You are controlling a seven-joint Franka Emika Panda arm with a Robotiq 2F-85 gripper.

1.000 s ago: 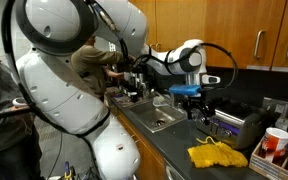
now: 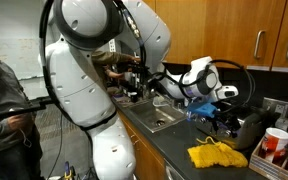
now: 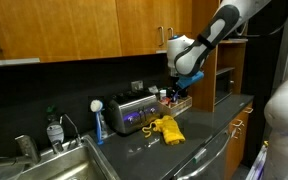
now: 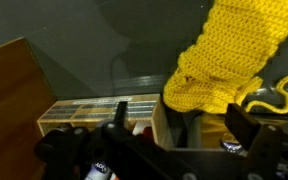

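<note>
A yellow knitted cloth (image 2: 216, 153) lies crumpled on the dark countertop (image 2: 162, 146), with a loose strand beside it. In exterior view 2 the same cloth (image 3: 168, 129) rests in front of the toaster. My gripper looks open in the wrist view, its dark fingers apart at the lower edge and nothing held between them. The cloth (image 4: 222, 55) stretches from the upper right down towards the space between the fingers. In exterior view 1 the gripper hangs above the counter behind the cloth, its fingertips hard to make out.
A wooden box (image 2: 270, 167) with cups and other items stands right of the cloth. The toaster (image 3: 131, 108) is against the back wall. A sink (image 3: 72, 163) lies to the left, with a blue brush (image 3: 98, 121) near it. Bare counter stretches between sink and cloth.
The arm has swung to the right in exterior view 1, carrying the gripper away from the sink side towards the toaster and box. The cloth has not moved.
</note>
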